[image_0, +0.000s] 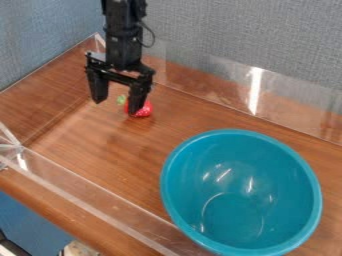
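Observation:
My black gripper (120, 88) hangs open in the upper left of the camera view, its two fingers either side and pointing down, just above and left of a red strawberry toy (139, 110) with a green top. The strawberry lies on the wooden surface, partly behind the right finger. A large teal bowl (241, 210) sits at the lower right.
Clear low walls (254, 92) edge the wooden table (94, 140) at the back and front. The middle and left of the table are otherwise bare. Grey padded panels stand behind.

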